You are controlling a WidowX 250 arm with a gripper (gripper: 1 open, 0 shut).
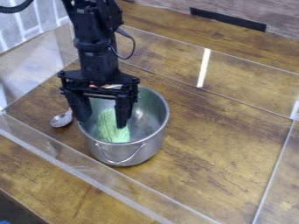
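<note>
The black gripper (103, 112) is above a metal pot (147, 131), its fingers pointing down towards a pale green ribbed object (112, 133) inside. Whether the fingers touch or hold it cannot be told. A spoon (61, 119) lies left of the pot, its red handle mostly hidden behind the arm.
The wooden table (222, 122) is clear to the right of the pot. Transparent strips or panels cross the table at the left, front and right. A whitish brick wall stands at the back left.
</note>
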